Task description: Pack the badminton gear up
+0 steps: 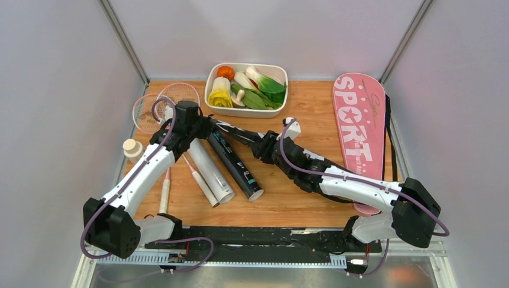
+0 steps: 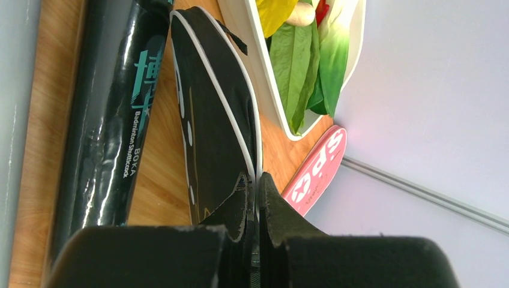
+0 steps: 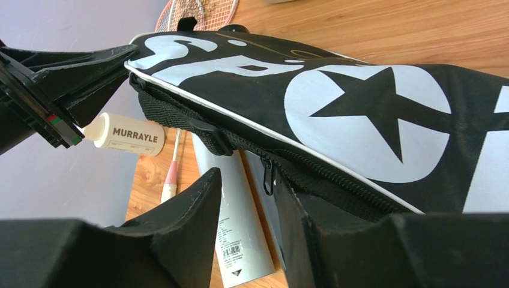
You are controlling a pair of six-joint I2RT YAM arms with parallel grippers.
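Note:
A black racket bag (image 3: 360, 120) with white star print and piping is held up diagonally over the table, its edge in the shut fingers of my left gripper. My right gripper is part open beside the zipper, a small puller hanging between its fingertips. Below lie a black shuttlecock tube (image 1: 233, 163) and a silver tube (image 1: 209, 169). Two rackets (image 1: 145, 113) lie back left, their handles toward the front. A pink SPORT bag (image 1: 359, 120) lies on the right.
A white bin (image 1: 247, 113) of vegetables stands at the back. A small MURRAYLE bottle (image 3: 135, 133) is at the left. Some bare table (image 1: 276, 210) shows at the front middle.

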